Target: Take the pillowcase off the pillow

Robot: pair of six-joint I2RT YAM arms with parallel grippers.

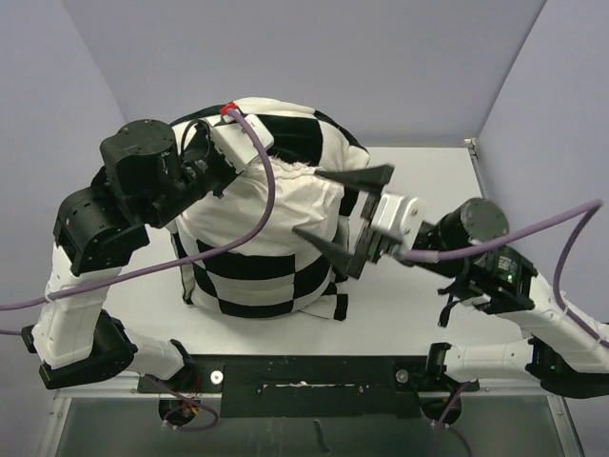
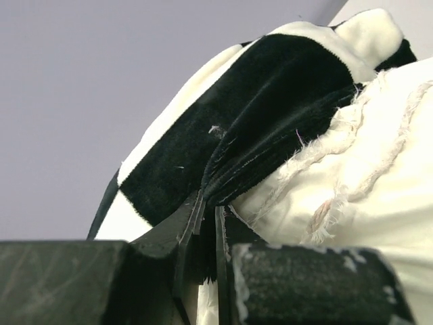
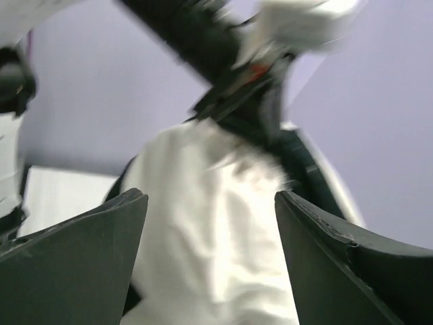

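The black-and-white checked pillowcase (image 1: 252, 286) is bunched over the table's left half, hanging around the white inner pillow (image 1: 300, 205), whose seam shows at the top. My left gripper is shut on the black cloth edge of the pillowcase (image 2: 250, 101); in the left wrist view the white pillow (image 2: 379, 183) lies just right of that edge. To the right of the bundle, my right gripper (image 1: 328, 209) stands open, its fingers (image 1: 357, 179) spread toward the white pillow. Nothing lies clearly between them, and the right wrist view is blurred.
Bare white table (image 1: 409, 286) shows at the right and in front of the bundle. Grey walls (image 1: 314, 48) close in the back and sides. A purple cable (image 1: 228, 248) from the left arm crosses over the bundle.
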